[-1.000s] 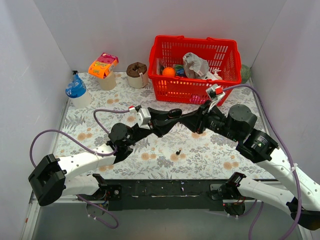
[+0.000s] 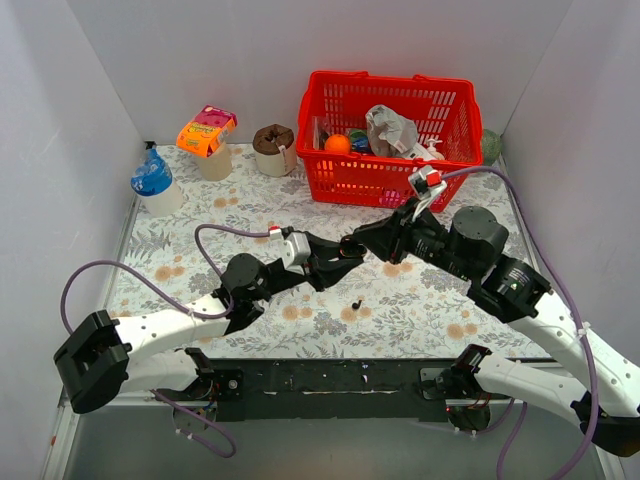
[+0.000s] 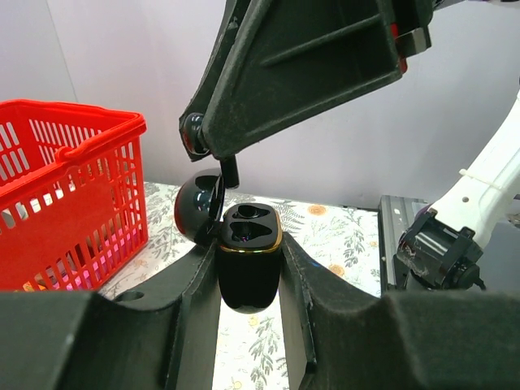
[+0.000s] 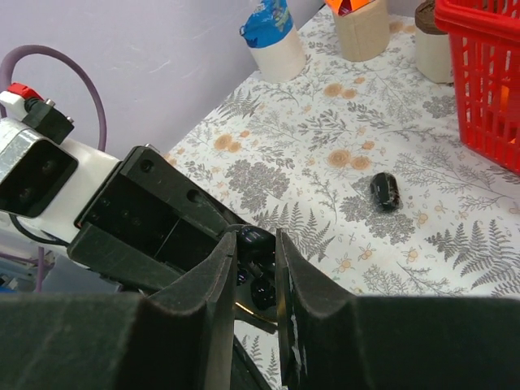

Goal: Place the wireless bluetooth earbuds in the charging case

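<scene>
The black charging case (image 3: 251, 272) is upright with its lid (image 3: 195, 205) swung open, and my left gripper (image 2: 338, 254) is shut on its body. Two dark hollows show in its gold-edged top. My right gripper (image 2: 360, 236) is shut just above the case, close to the open lid. A short dark stem, seemingly one earbud (image 3: 230, 171), sticks down from its fingers (image 3: 268, 89), apart from the hollows. In the right wrist view, the right fingers hide part of the case and the held piece. Another black earbud (image 4: 385, 192) lies on the patterned table.
A red basket (image 2: 390, 180) with assorted items stands at the back. To its left are a brown-topped container (image 2: 274, 162), an orange packet (image 2: 207, 130) on a pot and a blue-topped bottle (image 2: 153, 178). The table's front half is mostly clear.
My left gripper has moved toward the table's front with the case, lowering it in the top view relative to the right fingertips. The right arm has shifted only slightly left.
</scene>
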